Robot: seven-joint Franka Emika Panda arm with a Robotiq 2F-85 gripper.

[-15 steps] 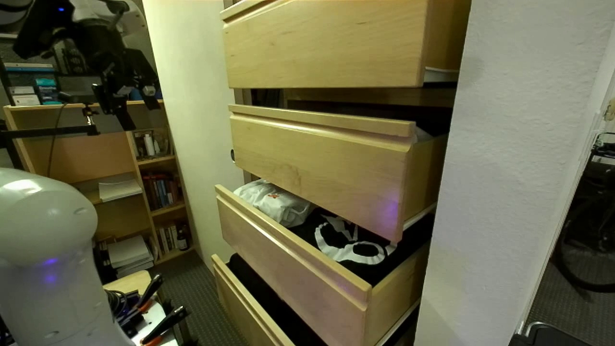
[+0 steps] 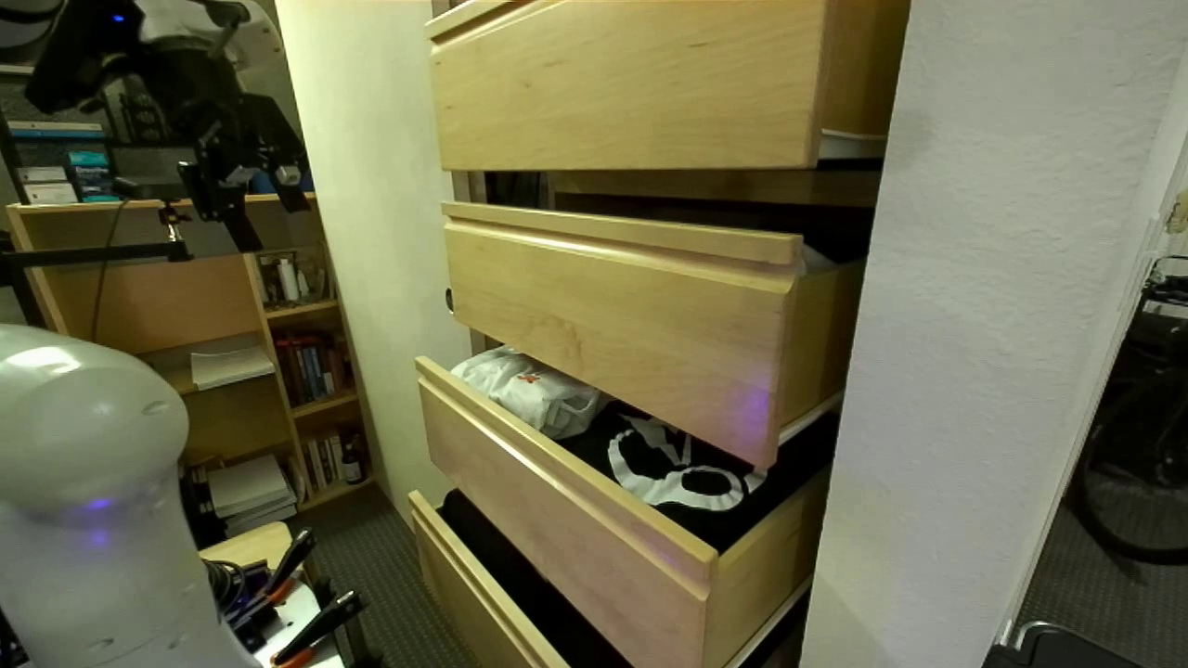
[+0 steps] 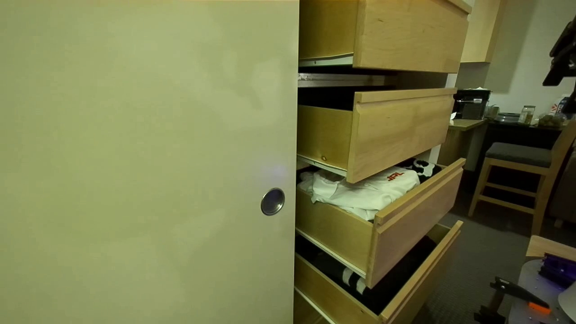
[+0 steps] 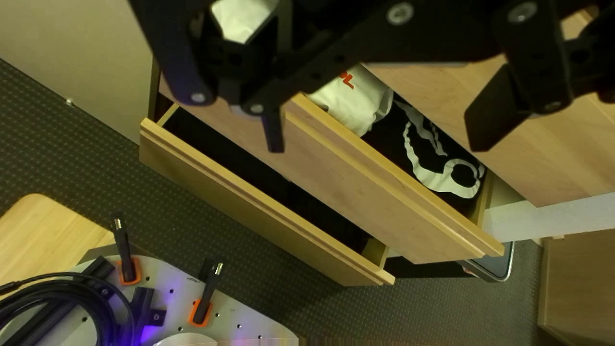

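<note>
Several wooden drawers stand pulled out of a recess, each by a different amount. The top drawer (image 2: 635,89) and the one below it, the second drawer (image 2: 624,317), hang over a third drawer (image 2: 557,501) that holds a white cloth (image 3: 372,189) with red letters and a black cloth (image 4: 398,144) with a white print. Lowest is a fourth drawer (image 2: 479,601) with dark cloth inside. My gripper is open, its fingers wide apart and nothing between them. In exterior view 1 the gripper (image 2: 262,211) hangs at the upper left, away from the drawer fronts.
A pale sliding door (image 3: 146,162) with a round pull borders the drawers on one side, a white wall (image 2: 1002,278) on the other. My base plate (image 4: 230,317) carries clamps and coiled cable. Bookshelves (image 2: 317,367) stand behind; carpet lies open before the drawers.
</note>
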